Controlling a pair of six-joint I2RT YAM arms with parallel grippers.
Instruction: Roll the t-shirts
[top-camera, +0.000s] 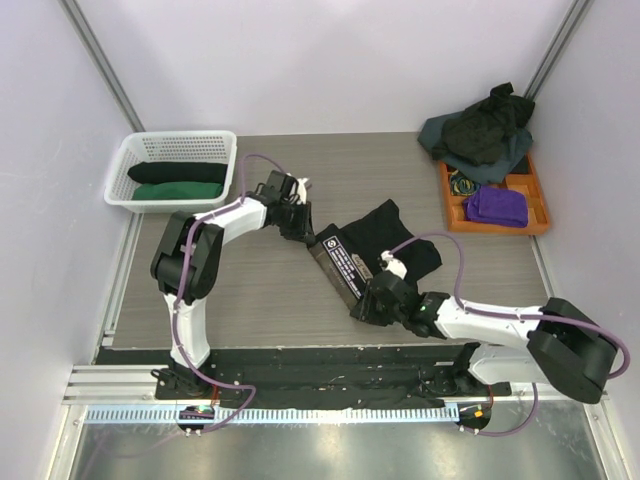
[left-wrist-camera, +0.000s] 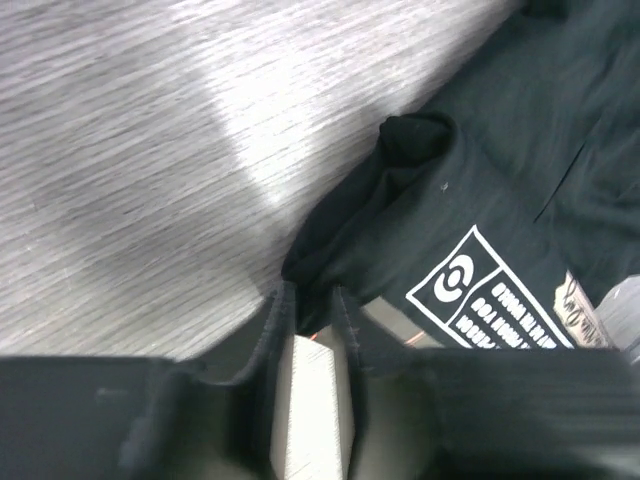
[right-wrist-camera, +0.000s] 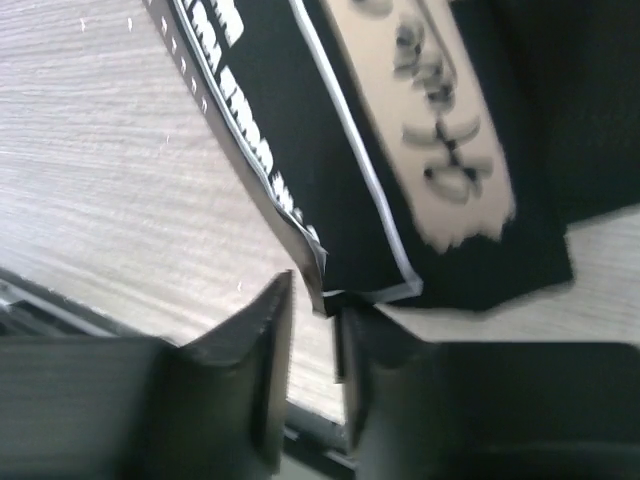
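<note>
A black t-shirt (top-camera: 382, 232), folded into a strip with a white printed label (left-wrist-camera: 480, 305), lies slantwise on the table. At its upper-left end in the top view is my left gripper (top-camera: 308, 240). In the left wrist view a dark shirt corner (left-wrist-camera: 312, 305) shows between that gripper's narrowly parted fingers (left-wrist-camera: 275, 325); whether they pinch it is unclear. My right gripper (top-camera: 360, 312) is at the strip's lower end. In the right wrist view, the folded corner (right-wrist-camera: 335, 270) reaches between its slightly parted fingers, with light table showing beside the cloth.
A white basket (top-camera: 225, 140) holding dark and green rolls stands at the back left. At the back right, an orange box (top-camera: 480, 226) holds a purple folded cloth (top-camera: 497, 207), with dark clothes (top-camera: 485, 130) heaped over its edge. The table's left front is bare.
</note>
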